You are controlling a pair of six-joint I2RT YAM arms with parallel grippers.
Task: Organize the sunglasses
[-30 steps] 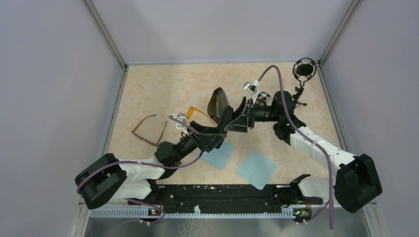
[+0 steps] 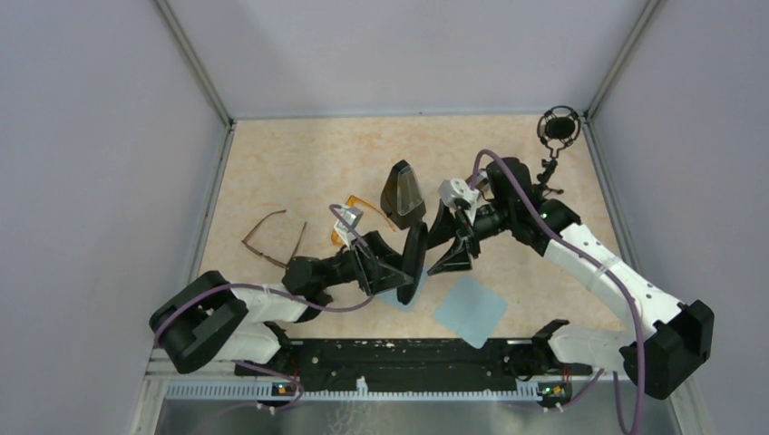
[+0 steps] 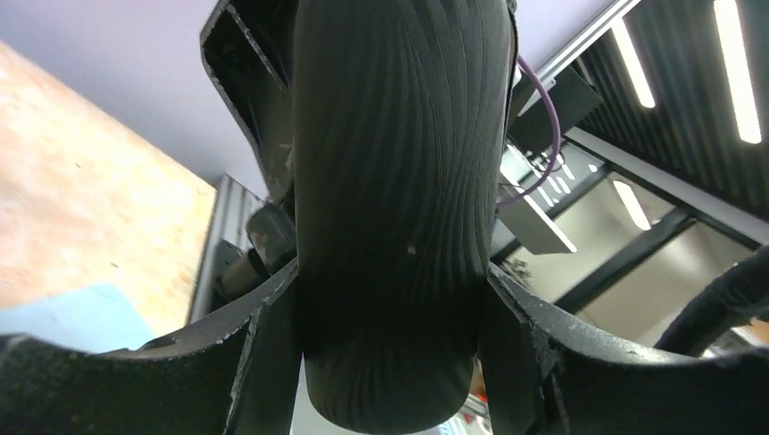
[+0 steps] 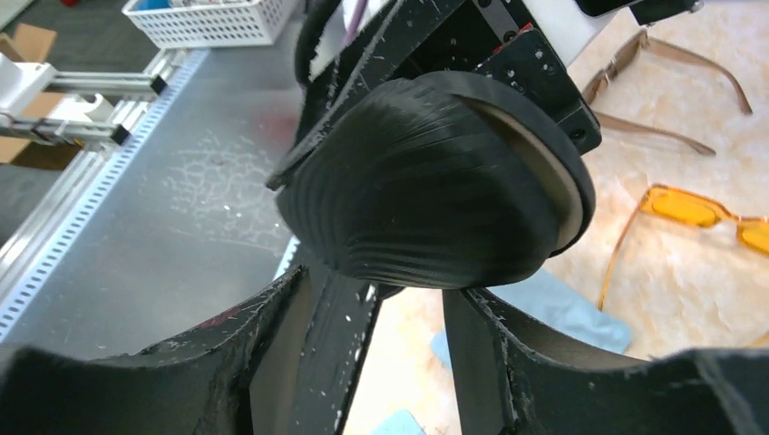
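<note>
A black ribbed sunglasses case (image 2: 413, 261) is held upright over the table's front middle, between the fingers of my left gripper; in the left wrist view it fills the centre. My right gripper stands open just to its right, the case beyond its fingertips, with a pale rim along one edge. Brown sunglasses (image 2: 257, 249) lie open at the left. Orange sunglasses (image 2: 355, 203) lie behind my left gripper, partly hidden. Another dark case (image 2: 402, 192) with a clear or shiny face lies at the back middle.
Blue cloths (image 2: 471, 310) lie at the front of the table (image 2: 308, 159). A black round mounted fixture (image 2: 559, 127) stands at the back right, with a partly hidden object below. The back of the table is mostly clear.
The case in my left gripper has moved toward the front and turned more upright. My right gripper has drawn apart from it and turned slightly.
</note>
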